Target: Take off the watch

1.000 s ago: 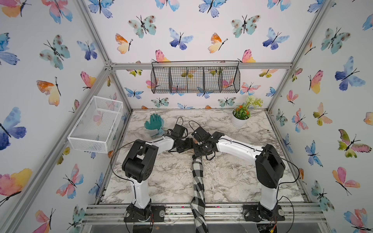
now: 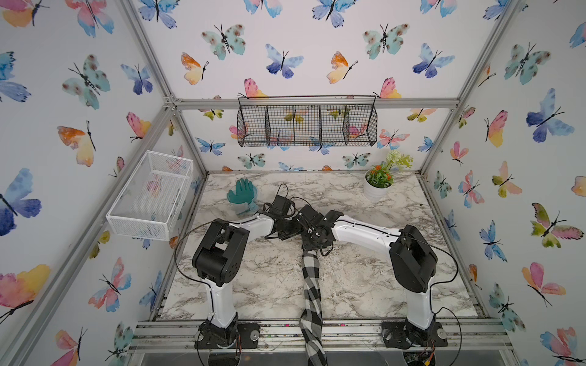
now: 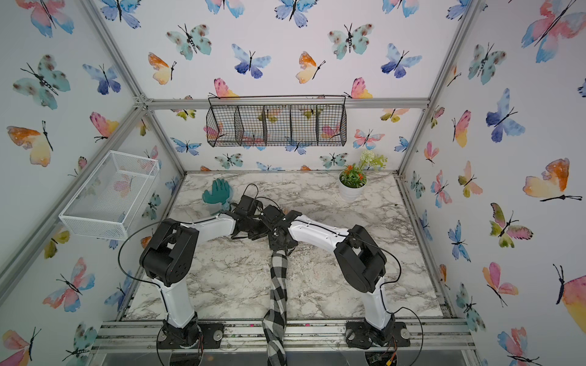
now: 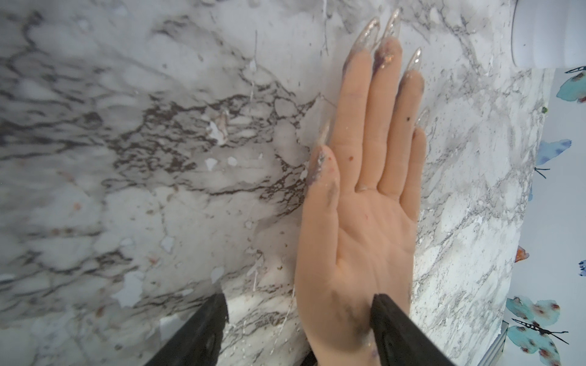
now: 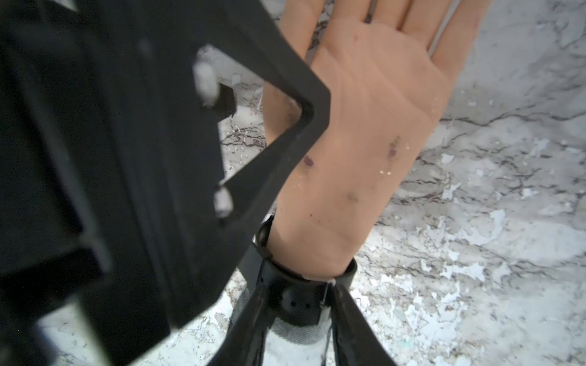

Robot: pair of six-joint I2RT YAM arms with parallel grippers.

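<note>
A black watch strap (image 5: 296, 296) with punched holes circles the wrist of a flesh-coloured model hand (image 5: 366, 122), palm up in the right wrist view. My right gripper has its fingertips apart over the strap; whether they touch it cannot be told. In the left wrist view the hand (image 4: 366, 244) lies with its fingers pointing away. My left gripper is open, one finger beside the hand and the other over the heel of the palm. From above, both grippers cover the hand and the watch.
A checked sleeve (image 2: 312, 292) runs from the wrist to the front edge. The left arm's black gripper part (image 5: 140, 152) looms close to the right gripper. Behind stand a teal hand-shaped object (image 2: 243, 192) and a potted plant (image 2: 377, 183). The table's right side is clear.
My right arm has moved left over the past second, closing the gap to the left gripper, with a slight further shift near the wrist. The left arm looks still.
</note>
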